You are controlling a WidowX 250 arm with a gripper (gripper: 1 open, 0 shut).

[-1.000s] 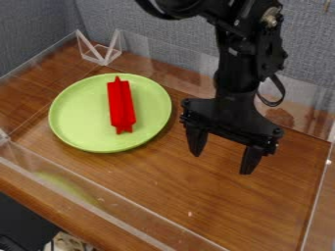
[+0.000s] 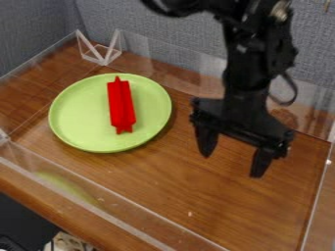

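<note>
My gripper (image 2: 233,152) hangs over the bare wood at the right of the table, its two black fingers spread apart with nothing between them. To its left, a green plate (image 2: 81,118) holds a red elongated object (image 2: 120,104) lying lengthwise on it.
The wooden table (image 2: 197,201) is clear in front and to the right. A white wire-like frame (image 2: 100,49) stands at the back left. A faint yellowish shape (image 2: 69,188) shows at the front left edge, and a grey wall runs behind.
The gripper has shifted slightly and is a little further right than a second ago. The plate and red object are unchanged.
</note>
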